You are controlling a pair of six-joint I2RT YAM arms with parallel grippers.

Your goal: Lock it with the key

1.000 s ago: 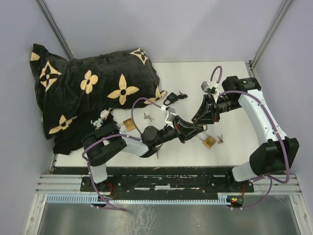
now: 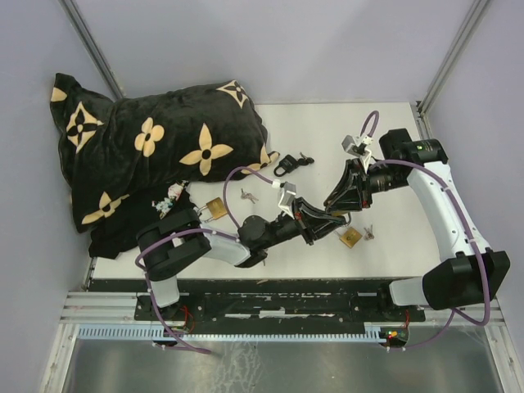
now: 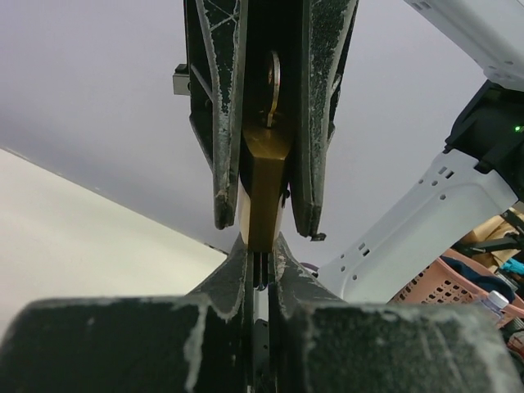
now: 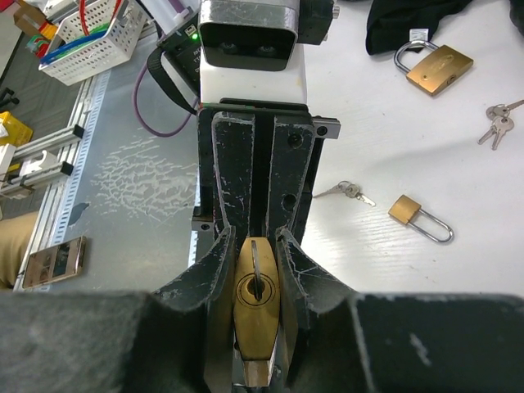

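Note:
A small brass padlock (image 4: 256,319) is clamped between the fingers of my right gripper, its keyhole face turned to the right wrist camera. A thin edge-on piece, like a key's head, stands at the keyhole. The left wrist view shows the padlock's narrow side (image 3: 266,184) between the right fingers, and that thin piece (image 3: 274,86) in the gap above. My left gripper is closed at the padlock's lower end; which part it pinches is hidden. From above, both grippers meet right of centre and mostly cover the lock.
Another small padlock (image 2: 350,237) and keys (image 2: 368,232) lie just right of the grippers. Further left are a larger brass padlock (image 2: 216,208), keys (image 2: 249,196) and a black lock (image 2: 286,165). A dark floral cloth (image 2: 176,131) fills the back left.
Over the last second the right arm has shifted slightly to the right. The left gripper has hardly moved, and the two grippers remain together at the lock.

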